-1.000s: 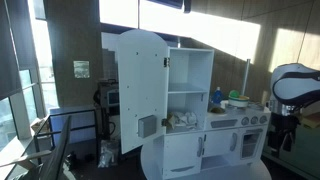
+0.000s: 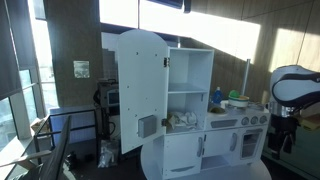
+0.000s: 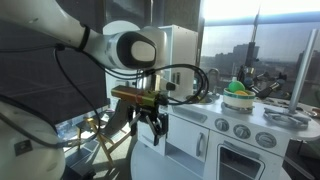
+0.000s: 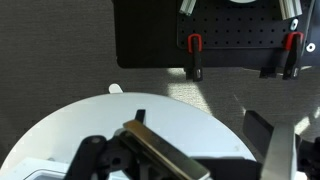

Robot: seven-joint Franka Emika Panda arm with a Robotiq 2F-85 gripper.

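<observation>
My gripper [image 3: 147, 124] points down in front of the white toy kitchen [image 2: 188, 155], clear of the counter in exterior view 2. In the wrist view its dark fingers [image 4: 94, 150] stand wide apart at the lower edge, and I see nothing held between them. Below it, a rounded white surface [image 4: 110, 118] fills the lower part of that view. The tall cabinet door [image 2: 142, 85] hangs open, showing the shelves [image 2: 185, 87]. Exterior view 1 has the gripper [image 2: 290, 140] at the far right, small and dark.
A pot [image 3: 238, 99] with colourful items stands on the counter beside the stove end. Knobs [image 3: 241, 131] and an oven door [image 3: 238, 164] face the front. A crumpled light item [image 2: 184, 119] lies in the cabinet's lower opening. Dark floor [image 4: 60, 85] shows beyond the rounded surface.
</observation>
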